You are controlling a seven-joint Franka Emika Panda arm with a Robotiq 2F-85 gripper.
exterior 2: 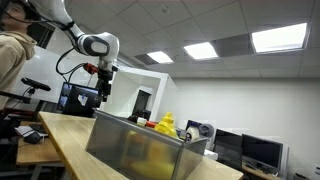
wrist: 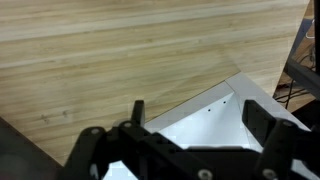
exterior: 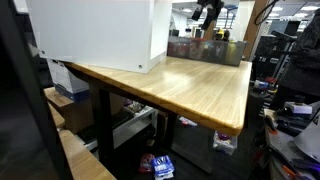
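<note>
My gripper is open, its two dark fingers well apart at the bottom of the wrist view with nothing between them. Beyond the fingers lie a white panel (wrist: pixel 212 122) and the bare wooden tabletop (wrist: pixel 120 55). In exterior view 2 the gripper (exterior 2: pixel 104 88) hangs above the table, near the far left end of a grey bin (exterior 2: pixel 135 145). A yellow object (exterior 2: pixel 166 125) shows above the bin's rim, with other items partly hidden behind it. Exterior view 1 has the gripper (exterior: pixel 206 25) small, at the top, in front of the same bin (exterior: pixel 190 49).
A large white box-like panel (exterior: pixel 95 32) stands on the left of the wooden table. Its front and right surface is clear. Beneath are a blue-and-white package (exterior: pixel 162 166) and other small items on the floor. Monitors (exterior 2: pixel 262 152) stand at the right.
</note>
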